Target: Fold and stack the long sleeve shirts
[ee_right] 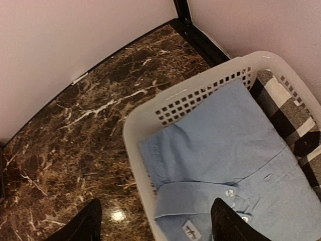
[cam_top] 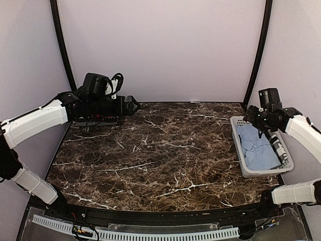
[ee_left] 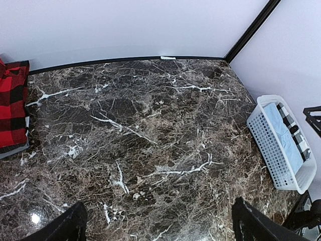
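Observation:
A light blue shirt (cam_top: 258, 150) lies fairly flat inside the white basket (cam_top: 243, 163) on the right. Its buttons, a white label and a few folds show in the right wrist view, where the blue cloth (ee_right: 215, 135) is close below my right gripper. That gripper hangs over the basket's back left part, fingers apart and nothing held between them. A black-and-white checked shirt (ee_right: 291, 113) lies along the basket's right side. My left gripper stands open and empty above the table's back left. Below it at the left edge is a red-and-black checked shirt (ee_left: 12, 108).
The marbled dark table (cam_top: 160, 155) is bare across its middle. Walls rise at the back and on both sides, with the basket near the right one. The red-and-black shirt rests on a pale-edged tray, mostly hidden by my left arm in the top view.

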